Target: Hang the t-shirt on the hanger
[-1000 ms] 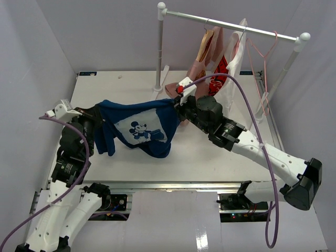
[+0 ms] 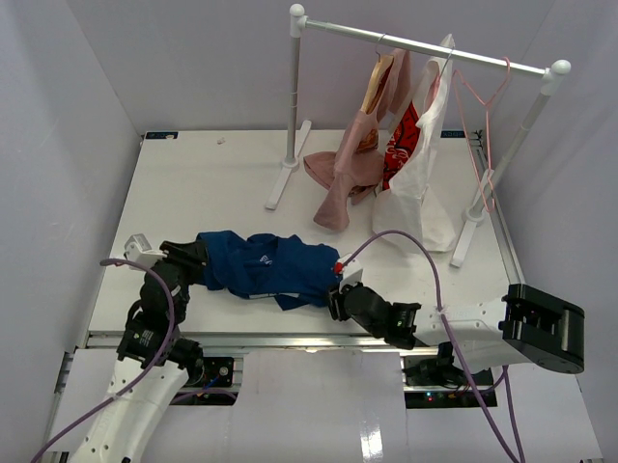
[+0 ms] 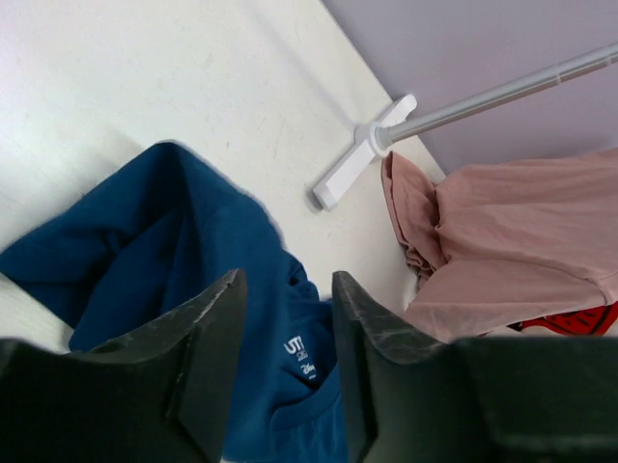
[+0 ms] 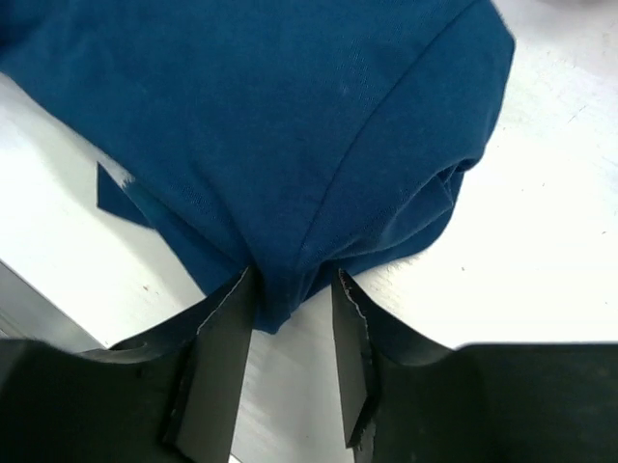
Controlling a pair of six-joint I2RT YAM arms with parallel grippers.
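The dark blue t-shirt [image 2: 270,265] lies crumpled on the white table, its print mostly folded out of sight. My left gripper is above its left part; in the left wrist view blue cloth shows below and between the fingers, and whether it is held is unclear. My right gripper is at the shirt's right end, with a bunched corner [image 4: 278,299] between or just beneath its fingers; I cannot tell whether it grips it. A pink hanger [image 2: 488,125] hangs empty at the right of the rail [image 2: 425,46].
A pink garment [image 2: 338,178] and a white garment with red print [image 2: 415,203] hang from the rack and reach the table at back right. The rack's left foot [image 2: 280,183] stands behind the shirt. The table [image 2: 193,174] is clear at back left.
The shirt has come down from being stretched between my grippers to lie folded on the table. My right arm has moved toward the front; the left has shifted slightly right and down.
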